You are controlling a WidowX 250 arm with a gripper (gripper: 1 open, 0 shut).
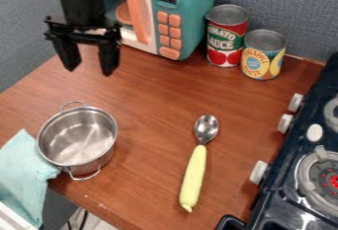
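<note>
My black gripper [87,52] hangs above the left rear of the wooden table, in front of the teal microwave [195,2]. Its fingers point down and stand apart, with nothing visible between them. Below it sits a steel pot [77,139]. A spoon with a pale yellow handle [195,175] lies at the right middle. A red tomato can [226,36] and a yellow-labelled can [263,55] stand at the back right.
A black stove [301,190] with white knobs fills the right edge. A light teal cloth [23,175] hangs at the front left corner. The middle of the table [152,101] is bare.
</note>
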